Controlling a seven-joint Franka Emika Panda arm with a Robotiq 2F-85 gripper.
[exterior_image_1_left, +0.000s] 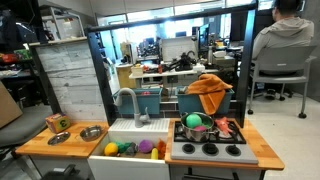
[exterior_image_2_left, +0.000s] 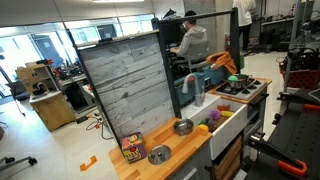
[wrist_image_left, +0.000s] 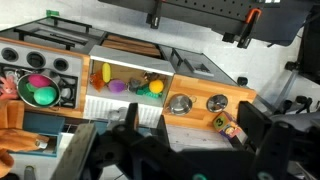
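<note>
In the wrist view my gripper stands open high above the toy kitchen counter, its two dark fingers wide apart and nothing between them. Toy vegetables lie in the white sink (wrist_image_left: 95, 106), among them a purple one (wrist_image_left: 118, 86) and a round yellow-orange one (wrist_image_left: 156, 87). On the stove (exterior_image_1_left: 212, 150) a metal pot (exterior_image_1_left: 190, 133) holds a green round thing (exterior_image_1_left: 194, 120). Close to the pot is a pinkish-red item (exterior_image_1_left: 223, 127). Two metal bowls sit on the wooden counter; one bowl (exterior_image_2_left: 183, 127) is nearer the sink, the other bowl (exterior_image_2_left: 159, 154) nearer the front.
A small red-yellow box (exterior_image_2_left: 134, 147) stands at the counter's left end by the wood-look panel (exterior_image_2_left: 130, 85). An orange cloth (exterior_image_1_left: 208, 92) hangs behind the stove. The faucet (exterior_image_1_left: 133, 105) rises behind the sink, and a dark frame borders the back. Beyond it, a person (exterior_image_1_left: 284, 35) sits.
</note>
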